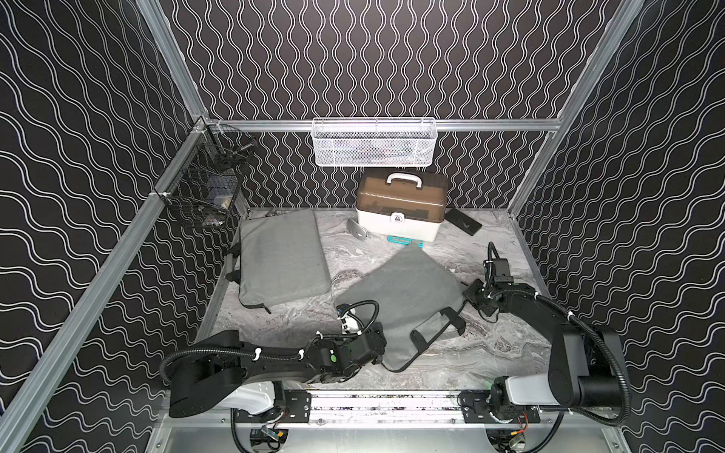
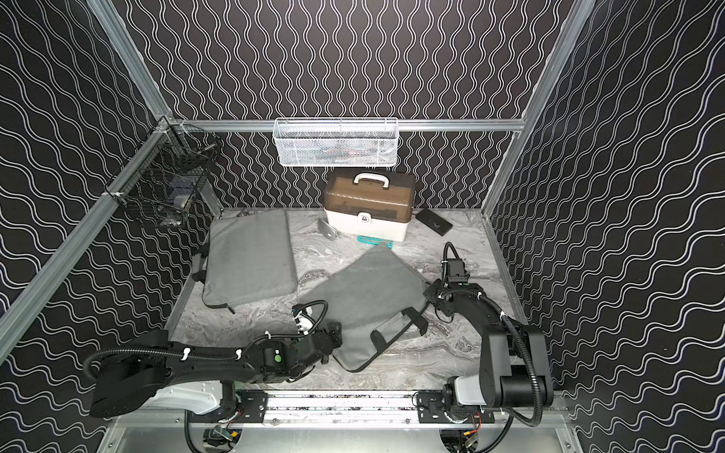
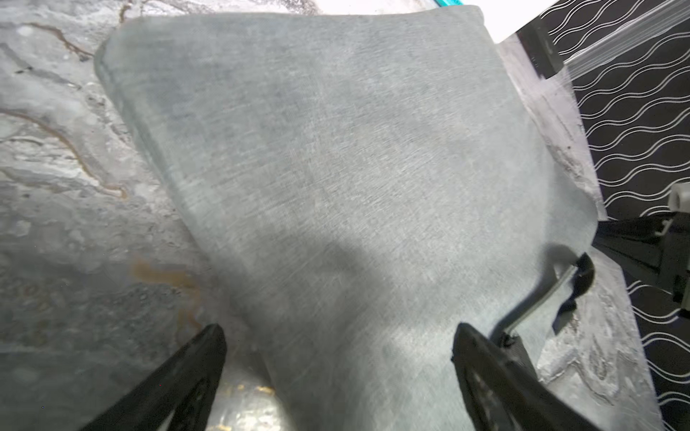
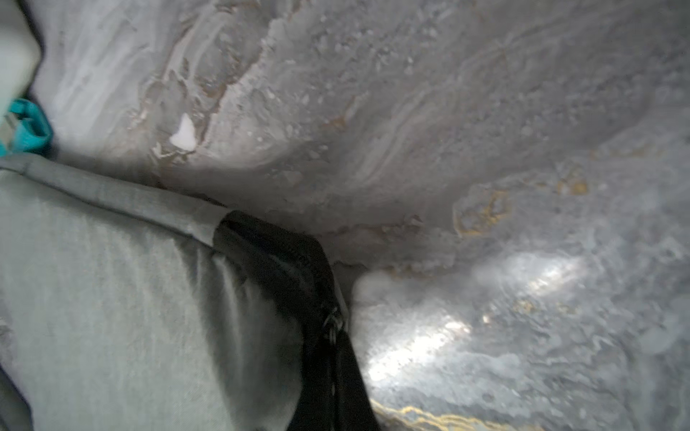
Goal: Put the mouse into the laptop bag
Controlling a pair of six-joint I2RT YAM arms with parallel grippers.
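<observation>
A grey laptop bag (image 1: pixel 408 283) with black trim and handles lies askew mid-table. Its right corner is pinched by my right gripper, shut on the black trim. My left gripper stands open at the bag's near-left edge, which runs between its spread fingertips; whether they touch it I cannot tell. By the box's left corner lies a small silvery rounded object (image 1: pixel 356 228), possibly the mouse, though too small to be sure. No other mouse shows.
A second grey bag (image 1: pixel 283 256) lies at left. At the back stand a brown-lidded white box (image 1: pixel 400 211), a teal tool (image 1: pixel 404 241) touching or near the bag's far corner, and a black phone (image 1: pixel 463 222). Bare table lies front right.
</observation>
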